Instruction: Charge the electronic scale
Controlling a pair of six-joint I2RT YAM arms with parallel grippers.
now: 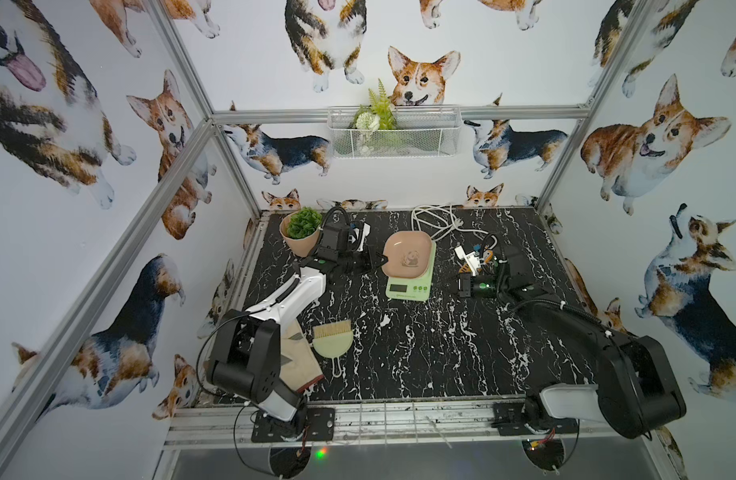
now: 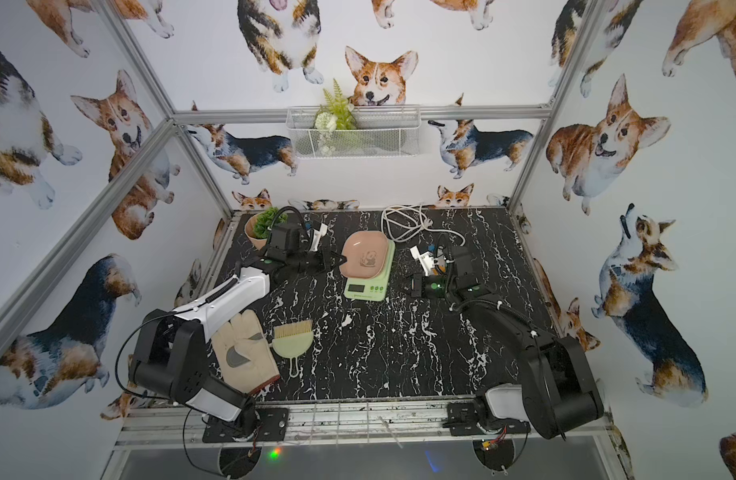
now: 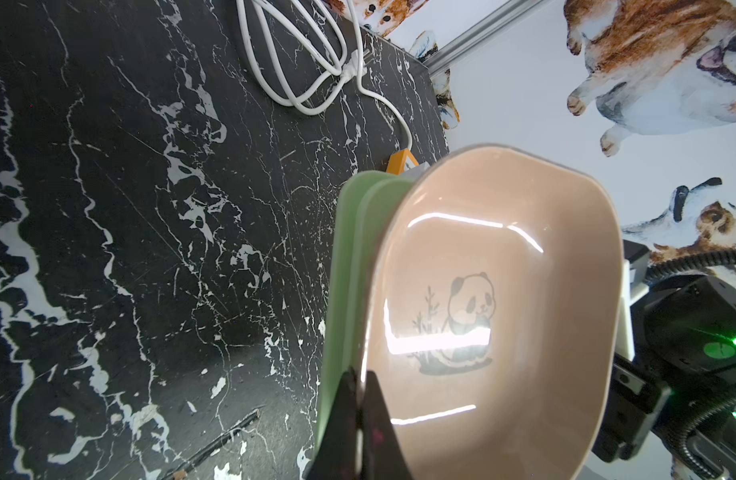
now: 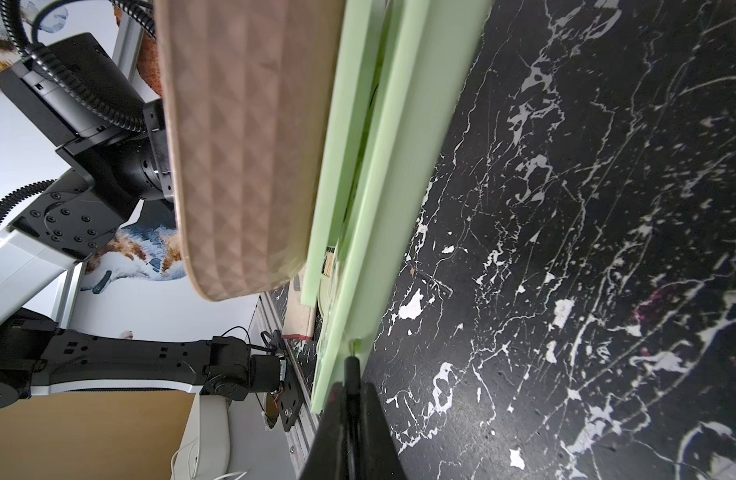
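Observation:
The green electronic scale (image 1: 408,289) stands near the table's middle, bearing a pink tray (image 1: 406,254) with a panda print. At the tray's left side is my left gripper, shut with the tray's thin rim between its fingertips. My right gripper is shut low at the scale's right side, its tips over a small slot (image 4: 355,345) in the green wall. Whether they touch it, or pinch anything there, is unclear. A white cable (image 3: 292,72) with a plug (image 3: 352,68) lies coiled behind the scale.
An orange item (image 1: 488,256) sits behind the right gripper, partly hidden. A potted plant (image 1: 301,228) stands back left. A green brush (image 1: 333,342) and a beige glove (image 2: 244,349) lie front left. The front middle and right of the table are clear.

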